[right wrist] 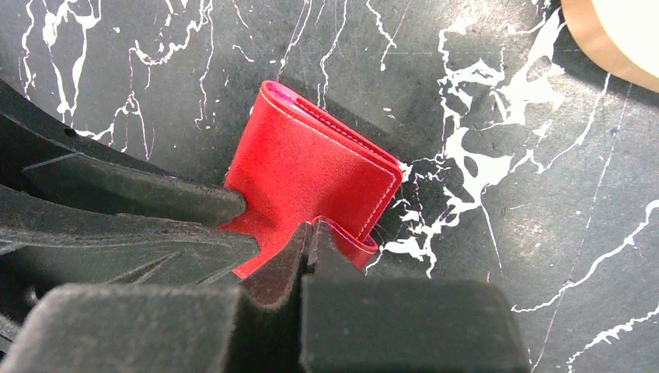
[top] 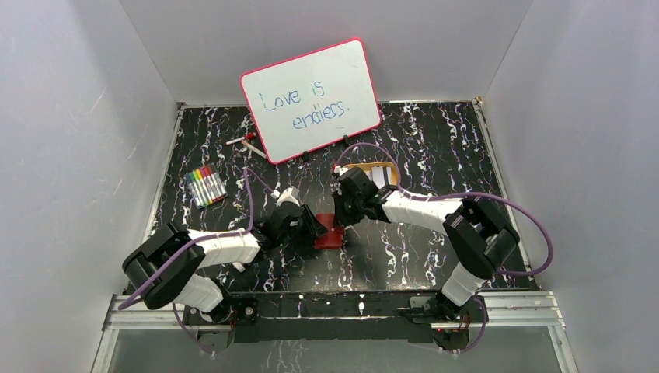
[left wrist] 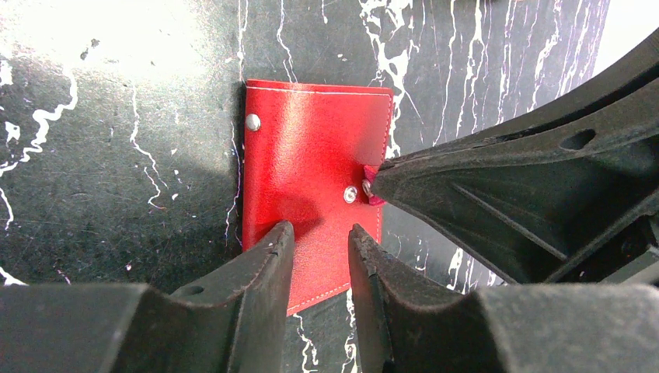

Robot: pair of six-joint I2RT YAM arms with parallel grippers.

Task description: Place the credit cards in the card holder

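Note:
The red card holder [left wrist: 319,155] lies flat on the dark marbled table, with one metal snap near its left edge and another near its right. At its right edge, my right gripper is shut on the small strap that carries a snap; in the right wrist view this red strap [right wrist: 350,242] runs out from the closed fingertips. My left gripper is partly open over the holder, its two fingers apart and red leather visible between them. White and dark flat pieces, possibly the cards [top: 381,176], sit in a yellow-rimmed tray [top: 392,165] behind the right arm.
A whiteboard with writing [top: 311,101] stands at the back. Colored markers [top: 206,186] lie in a row at the left, and a few loose ones are by the board. Right of the right arm the table is clear.

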